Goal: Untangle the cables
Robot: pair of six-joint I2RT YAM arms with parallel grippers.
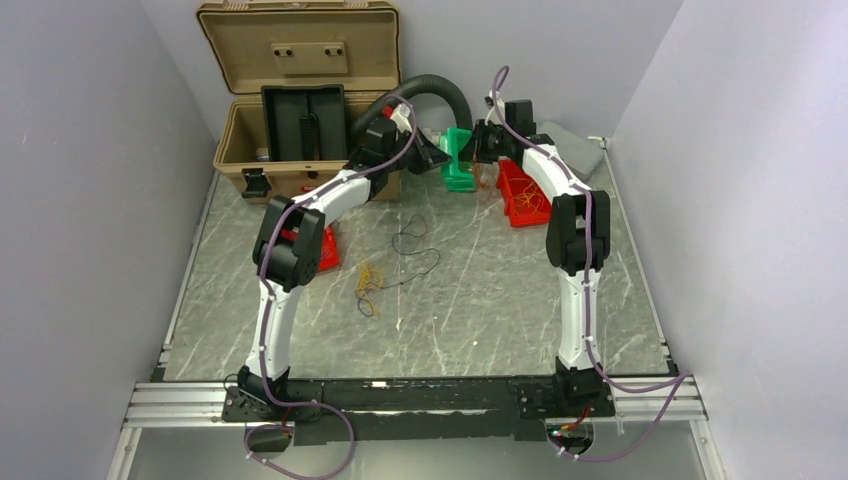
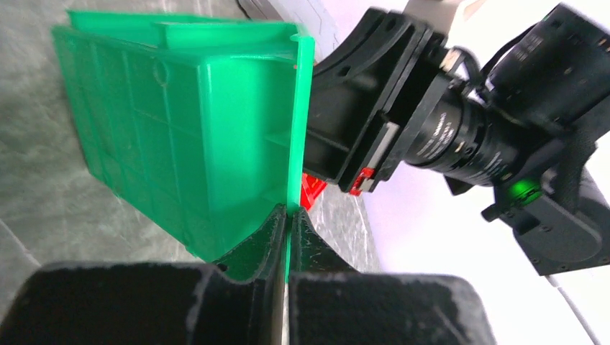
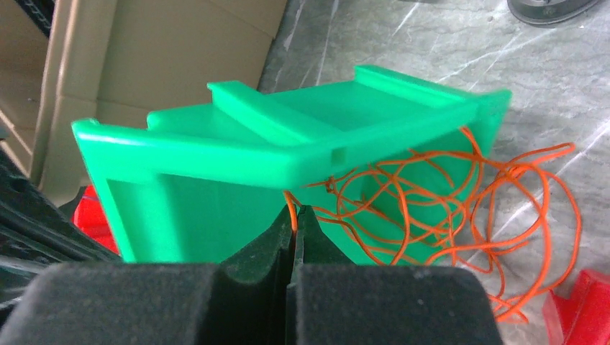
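A green bin [image 1: 459,162] is held up and tipped at the back of the table, my left gripper shut on its rim. Across from it, my right gripper is shut with a strand of the orange cable [image 3: 403,194] between its fingertips. The rest of that cable hangs in loose loops at the bin's open side, some crossing in front of its green wall. On the table's middle, a dark cable [image 1: 425,255] lies in curves, joined at its lower end with a bunched yellow cable [image 1: 369,285].
A red bin [image 1: 517,186] with yellow cable stands under the right arm. Another red bin [image 1: 329,252] is partly covered by the left arm. Behind are the open tan case [image 1: 228,150] and a black hose [image 1: 447,88]. The front table is mostly clear.
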